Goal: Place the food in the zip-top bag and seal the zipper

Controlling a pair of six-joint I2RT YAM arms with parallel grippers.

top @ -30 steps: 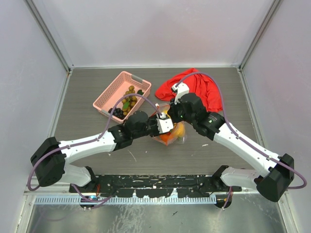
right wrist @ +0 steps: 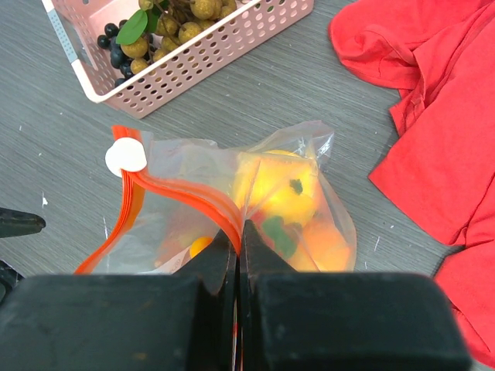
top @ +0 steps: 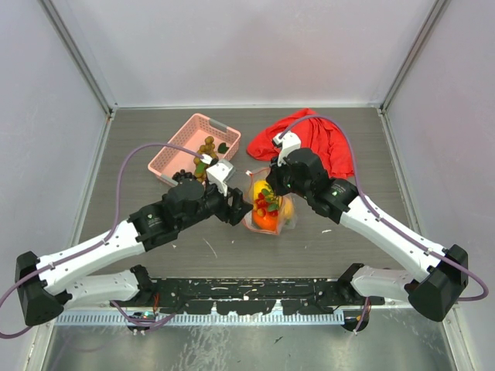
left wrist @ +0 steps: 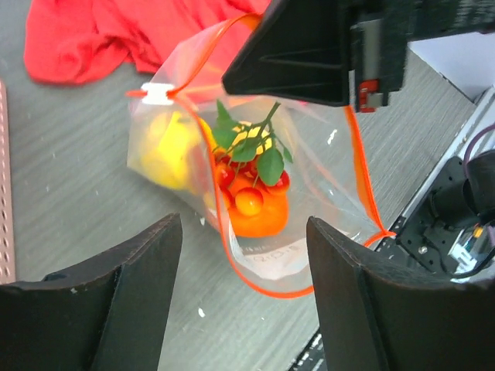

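The clear zip top bag (left wrist: 271, 267) gapes open, its orange zipper edge (right wrist: 189, 191) spread wide, with a white slider (right wrist: 126, 157) at one corner. Inside it lie a yellow food piece (left wrist: 172, 151), an orange one (left wrist: 259, 214) and small red tomatoes with green leaves (left wrist: 269, 166). My right gripper is shut on the bag's orange edge. Left of the bag's mouth, my left gripper stands open, nothing between its fingers; in the top view its tips are near the bag (top: 249, 202).
A pink basket (top: 168, 154) at the back left holds brown longan-like fruit (right wrist: 186, 31) and dark grapes (right wrist: 116, 56). A crumpled red cloth (top: 325, 143) lies behind the bag to the right. Grey table (top: 309, 239) is bare in front.
My left gripper has drawn back leftward from over the bag and turned, uncovering the food inside. The right arm has stayed in place.
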